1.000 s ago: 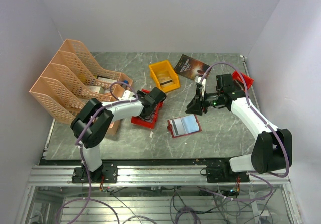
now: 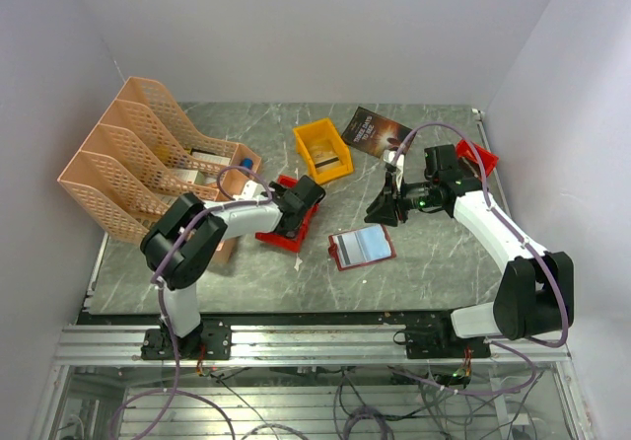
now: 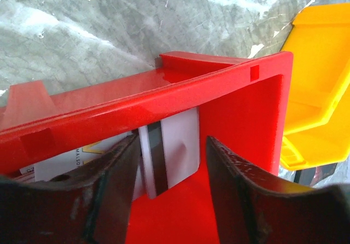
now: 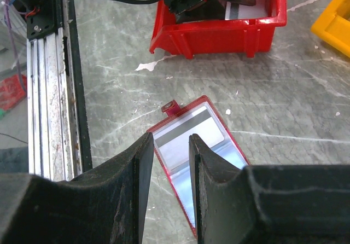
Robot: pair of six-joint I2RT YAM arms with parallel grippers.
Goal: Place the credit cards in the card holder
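In the left wrist view a white card with a black stripe [image 3: 180,143] stands in a red bin [image 3: 240,118], beside other cards [image 3: 85,167]. My left gripper reaches into the bin with its fingers apart, one on each side of the striped card. The card holder [image 4: 188,134], red-edged with clear pockets, lies on the table in front of my right gripper, whose fingers are parted above it; the top view shows it right of the red bin.
A yellow bin [image 2: 340,169], a dark booklet [image 2: 375,129] and a small red container [image 2: 478,149] lie behind. Peach mesh racks [image 2: 118,164] fill the left side. The front right of the table is clear.
The left arm has shifted slightly over the red bin, a little toward the front left. The right arm has not visibly moved.
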